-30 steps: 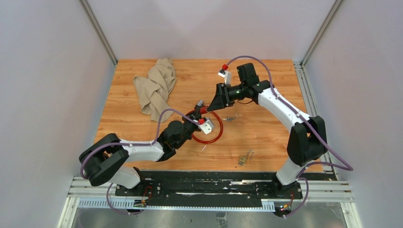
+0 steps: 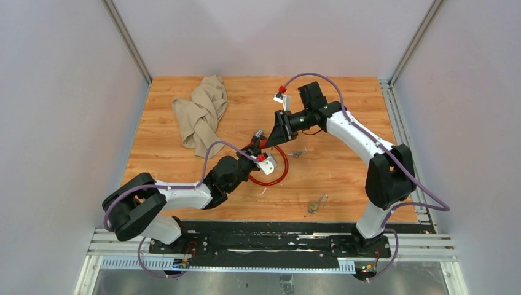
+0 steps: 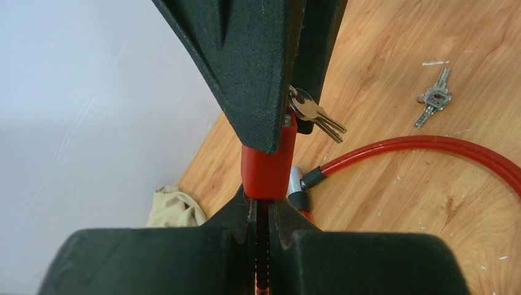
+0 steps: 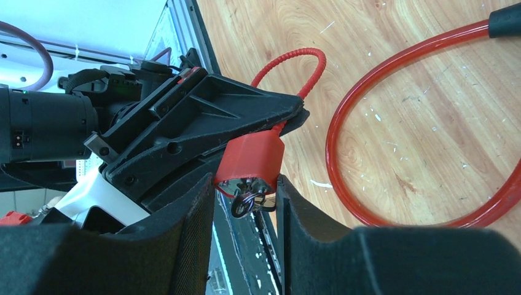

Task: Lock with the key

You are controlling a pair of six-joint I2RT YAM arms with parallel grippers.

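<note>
My left gripper (image 2: 257,145) is shut on the thin red cable of a small lock, just beside the red lock body (image 3: 267,172), seen close in both wrist views. A key (image 4: 246,203) on a small ring sits at the lock's metal end, with more keys (image 3: 319,117) hanging from it. My right gripper is at that end, its fingertips either side of the lock and key end; whether they touch is unclear. The red cable (image 4: 344,123) lies looped on the table (image 2: 332,172) below.
Loose keys (image 3: 434,101) lie right of the loop. A brass padlock (image 2: 313,206) lies near the front edge, a beige cloth (image 2: 196,120) at the back left. The table's right part is fairly clear.
My right gripper has moved slightly left and down onto the lock since a second ago. The left arm has held still.
</note>
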